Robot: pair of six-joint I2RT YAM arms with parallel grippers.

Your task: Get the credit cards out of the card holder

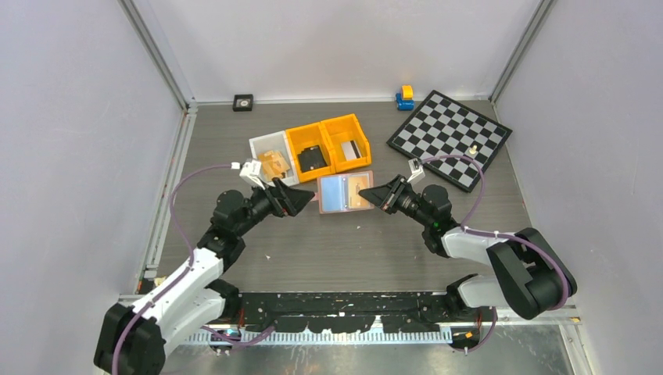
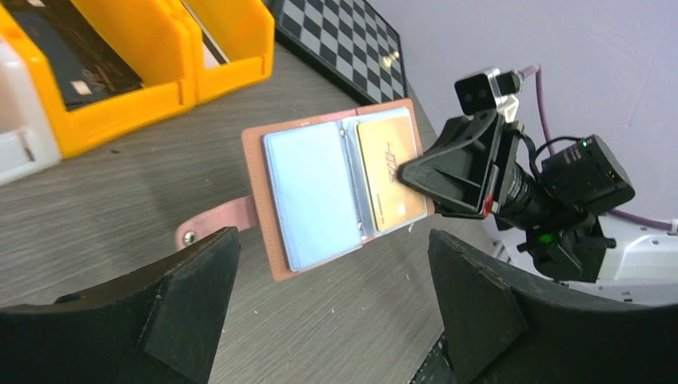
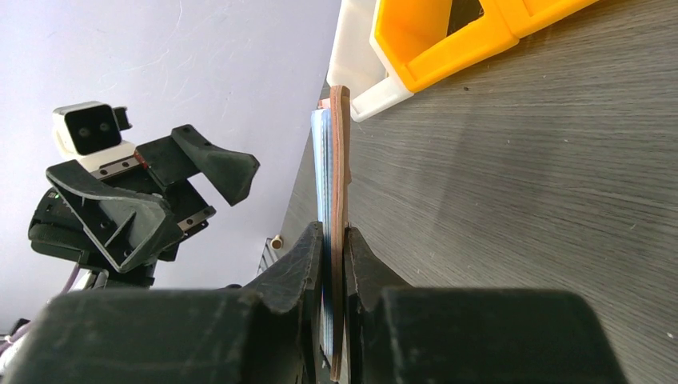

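Note:
The card holder is spread open, with a pinkish-brown cover and a snap strap sticking out to its left. A gold card shows in its right half; the left half has a pale blue sleeve or card. My right gripper is shut on the card holder's right edge and keeps it above the table. Just left of the holder, my left gripper is open, its fingers wide apart and nothing between them. In the right wrist view the holder appears edge-on.
Behind the holder stand a white bin and two joined orange bins with cards and a dark item inside. A chessboard lies at the back right. The front of the table is clear.

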